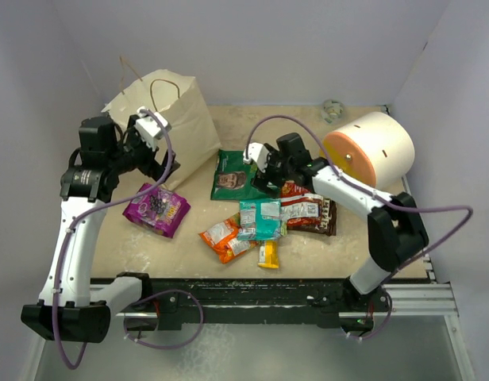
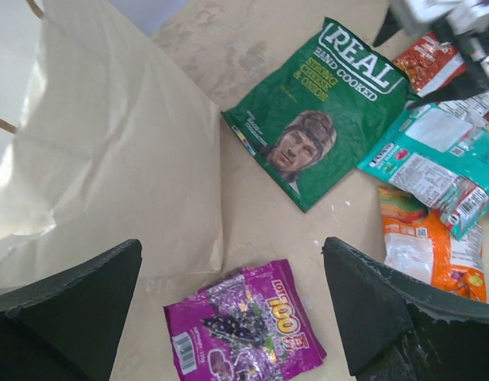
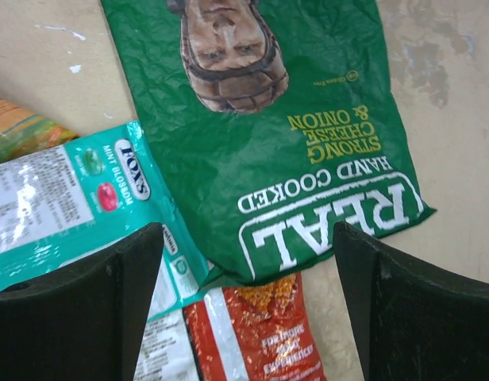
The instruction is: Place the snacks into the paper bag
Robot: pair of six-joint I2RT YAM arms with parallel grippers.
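The cream paper bag (image 1: pixel 189 127) stands at the back left of the table. A purple snack packet (image 2: pixel 244 324) lies flat in front of it, with my open left gripper above it and nothing between the fingers. A green crisp packet (image 3: pixel 260 151) lies mid-table. Over its right end hangs my right gripper, fingers apart and empty. A teal packet (image 1: pixel 260 219) overlaps an orange packet (image 1: pixel 226 240). Beneath them lies a small yellow packet (image 1: pixel 268 255). To the right are red and brown packets (image 1: pixel 308 213), partly hidden under my right arm.
A large pale cylinder with an orange end (image 1: pixel 379 147) lies at the back right, near a small clear glass object (image 1: pixel 333 109). Bare table shows between the purple and orange packets.
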